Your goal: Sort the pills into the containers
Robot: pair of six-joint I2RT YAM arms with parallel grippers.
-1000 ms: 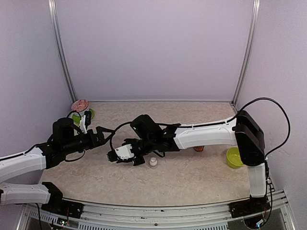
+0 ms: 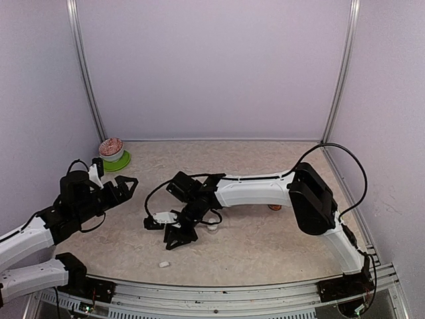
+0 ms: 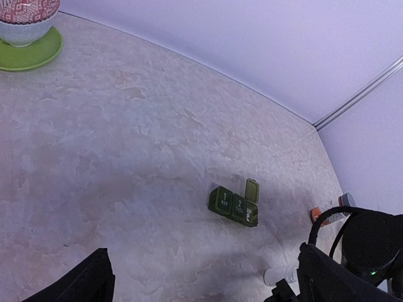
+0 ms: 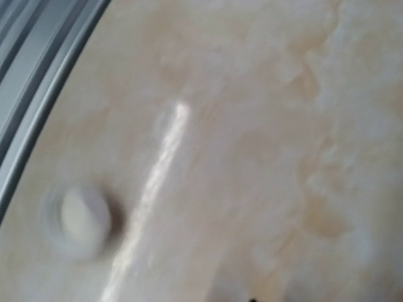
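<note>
My right gripper (image 2: 174, 243) reaches low over the left-middle of the table, fingers parted, with nothing visible between them. In front of it lies a small white cap-like piece (image 2: 164, 264), blurred and round in the right wrist view (image 4: 77, 220). A small white bottle (image 2: 212, 226) stands beside the right forearm. The green pill organizer (image 3: 233, 205), one lid (image 3: 252, 190) raised, shows in the left wrist view; the right arm hides it from above. My left gripper (image 2: 128, 187) hovers open and empty at the left, its fingers (image 3: 82, 283) wide apart. No loose pills can be made out.
An orange-and-white bottle (image 3: 329, 207) lies toward the right, mostly behind the right arm from above. A patterned bowl (image 2: 111, 147) rests on a green plate (image 2: 125, 159) at the back left. A metal rail (image 2: 219, 290) borders the front edge.
The right arm has swung left and toward the front. The white piece has come into view toward the front rail. My left arm has drawn back left.
</note>
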